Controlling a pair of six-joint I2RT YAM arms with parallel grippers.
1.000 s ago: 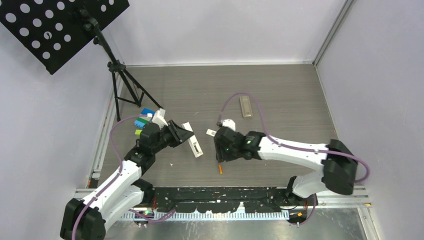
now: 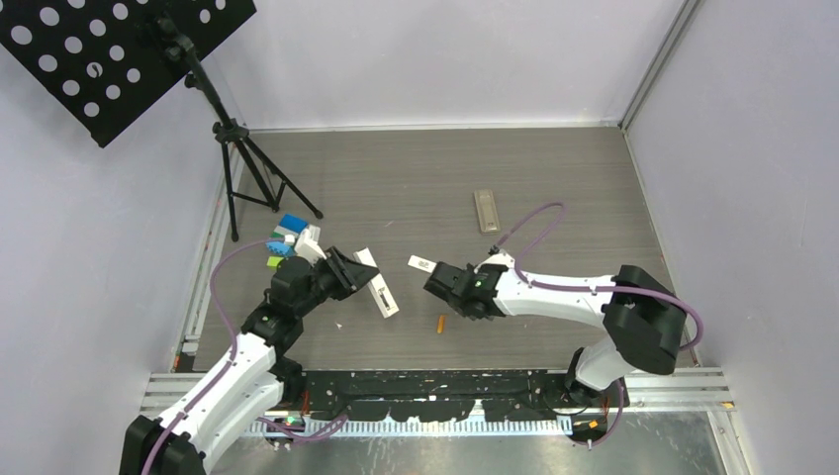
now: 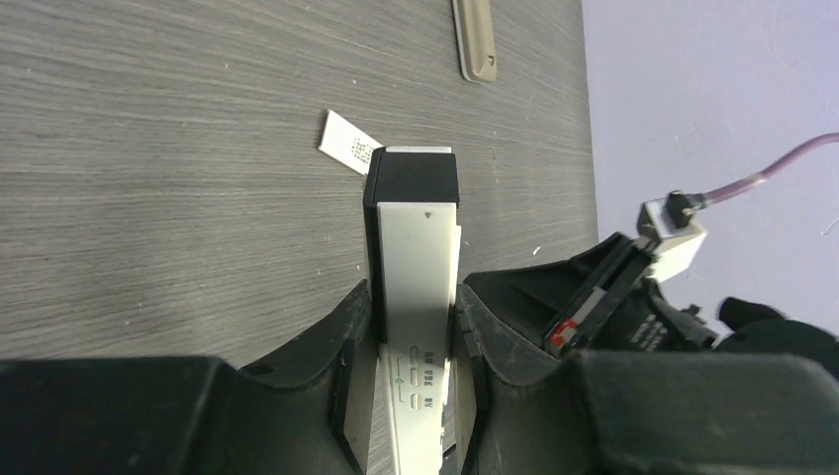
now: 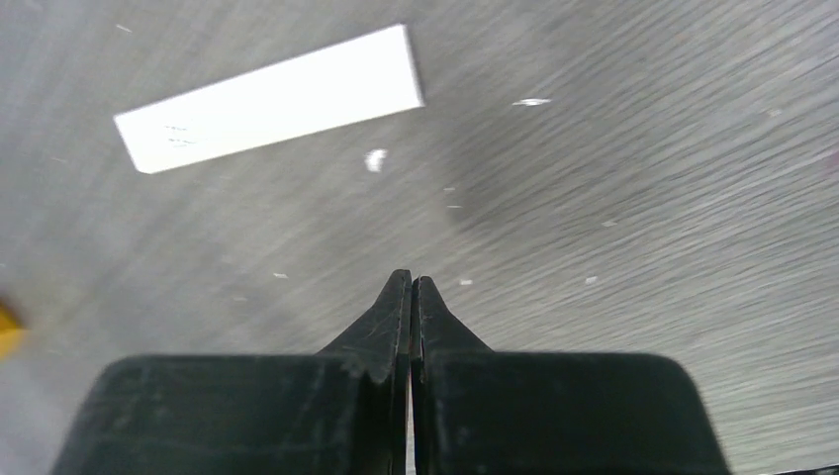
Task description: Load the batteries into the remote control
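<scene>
The white remote control (image 2: 381, 293) is held by my left gripper, which is shut on it; in the left wrist view it stands end-on with a black top end. A small white rectangular piece (image 2: 421, 263) lies on the table beside my right gripper, also seen as a white strip (image 4: 267, 97) in the right wrist view. My right gripper is shut with nothing visible between its fingers, over bare table. An orange battery (image 2: 440, 324) lies in front of it, and is at the right wrist view's left edge.
A beige bar (image 2: 486, 211) lies at the back right. Blue, green and yellow blocks (image 2: 293, 226) sit at the left by a black stand (image 2: 230, 132). The back middle of the table is clear.
My right arm has moved slightly, its gripper shifting right and uncovering more of the white piece. My left gripper with the remote has moved slightly toward the front and left.
</scene>
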